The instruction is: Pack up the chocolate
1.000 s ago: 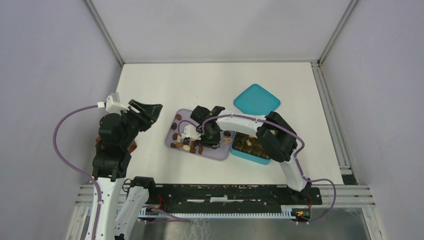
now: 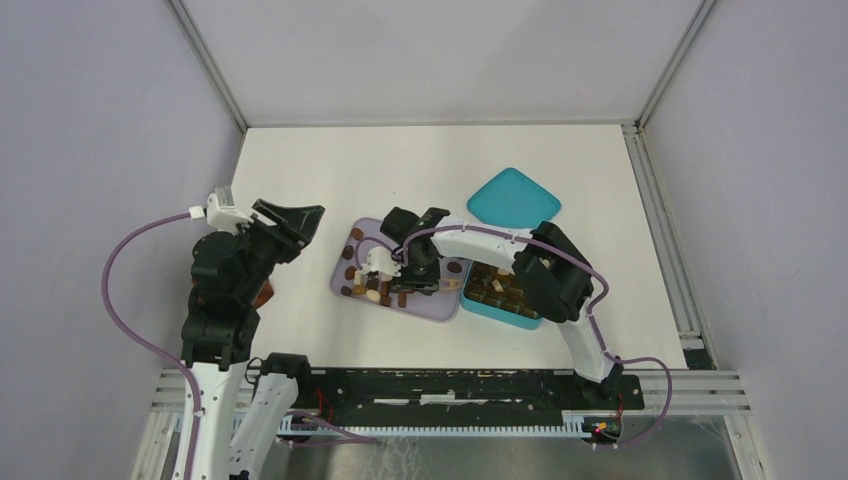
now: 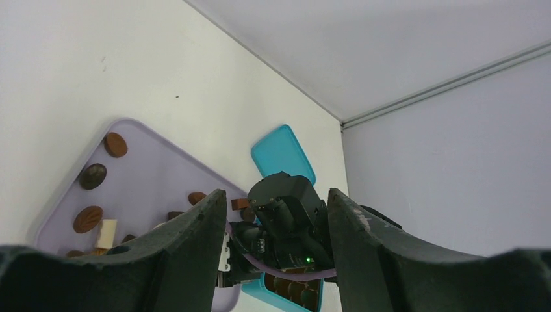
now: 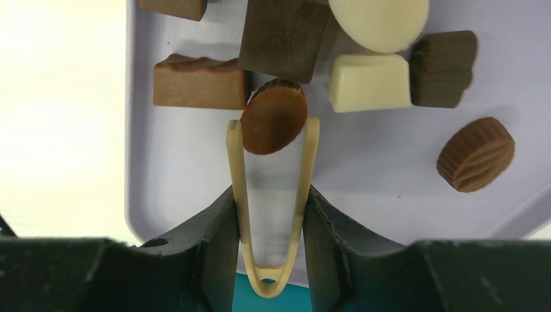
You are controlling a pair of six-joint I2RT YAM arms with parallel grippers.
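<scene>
In my right wrist view, the right gripper is shut on a pair of pale wooden tongs (image 4: 268,273). Their two tips stand apart, one on each side of a round brown chocolate (image 4: 276,120); contact with it I cannot tell. This chocolate lies tilted against a dark square chocolate (image 4: 284,39) on the lilac tray (image 2: 437,307). The teal box (image 2: 502,319), with chocolates in its compartments, stands right of the tray, partly under the right arm. Well left of the tray, the left gripper is open and empty.
Close by on the tray are a brown bar (image 4: 198,83), a white block (image 4: 370,82) and a ridged chocolate (image 4: 476,155). A flat teal lid (image 2: 513,197) lies behind the box. Bare table spreads out behind the tray.
The right arm has shifted very slightly over the tray, its tongs still in the gripper. On the left, the arm has drifted a hair to the left.
</scene>
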